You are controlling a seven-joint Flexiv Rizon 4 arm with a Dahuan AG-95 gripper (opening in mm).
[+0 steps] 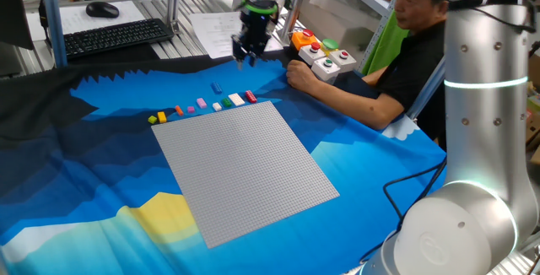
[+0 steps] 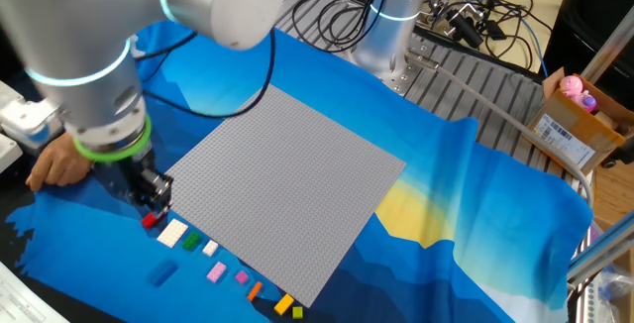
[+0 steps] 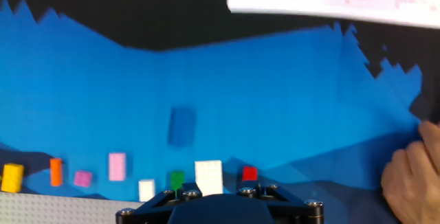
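My gripper (image 1: pixel 245 59) hangs in the air beyond the row of bricks, holding nothing. In the wrist view its two fingers (image 3: pixel 191 192) stand apart. A blue brick (image 3: pixel 182 126) lies alone on the blue cloth, set back from the row. Along the edge of the grey baseplate (image 1: pixel 245 169) sit a red brick (image 3: pixel 249 174), a large white brick (image 3: pixel 208 176), a green brick (image 3: pixel 177 178), a small white brick (image 3: pixel 146 189), a pink brick (image 3: pixel 117 166), a magenta brick (image 3: pixel 83 178), an orange brick (image 3: pixel 56 172), a yellow brick (image 3: pixel 12 177) and a lime brick (image 2: pixel 297 313).
A person's hand (image 3: pixel 412 169) rests on the cloth at the right, near the button boxes (image 1: pixel 326 69). Paper (image 1: pixel 226 35) and a keyboard (image 1: pixel 118 37) lie behind the cloth. The baseplate's top is bare.
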